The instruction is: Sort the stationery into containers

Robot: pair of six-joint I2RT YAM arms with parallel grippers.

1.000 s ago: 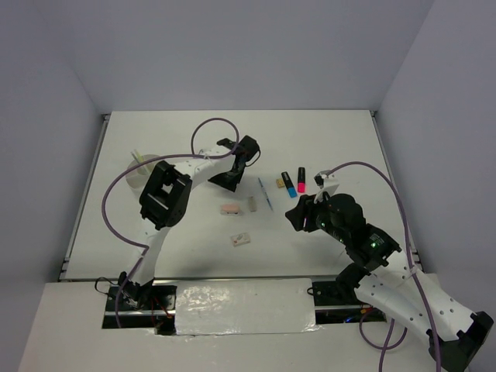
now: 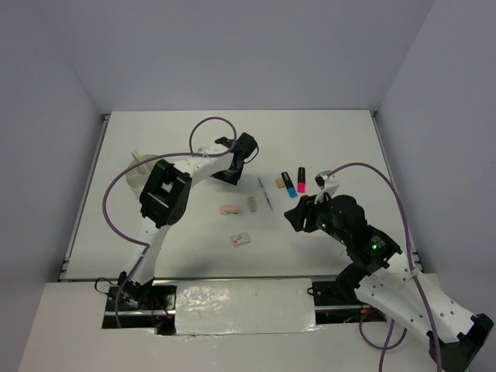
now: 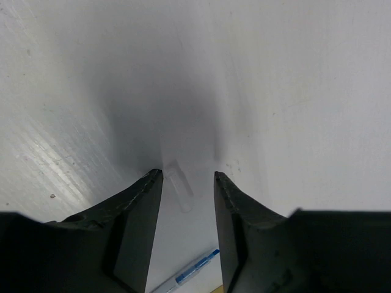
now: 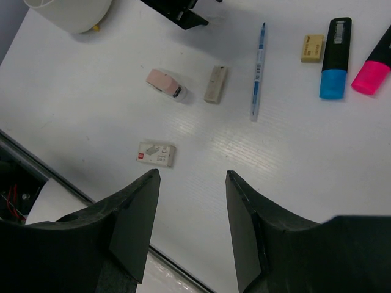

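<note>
My left gripper (image 2: 233, 174) is open, low over the table; in the left wrist view a small translucent piece (image 3: 181, 186) lies just beyond and between its fingertips. A blue pen (image 4: 257, 73), yellow eraser (image 4: 311, 47), blue highlighter (image 4: 333, 82), pink highlighter (image 4: 372, 73), grey eraser (image 4: 215, 83), pink item (image 4: 163, 82) and white eraser (image 4: 156, 153) lie loose on the table. My right gripper hangs open above the front right. A white container (image 2: 136, 177) holding light sticks stands at the left, partly hidden by the left arm.
The white table (image 2: 325, 136) is clear at the back. Its front rail and the grey side walls bound the space.
My left gripper and arm have shifted very slightly left in the top view. The right arm is almost unchanged.
</note>
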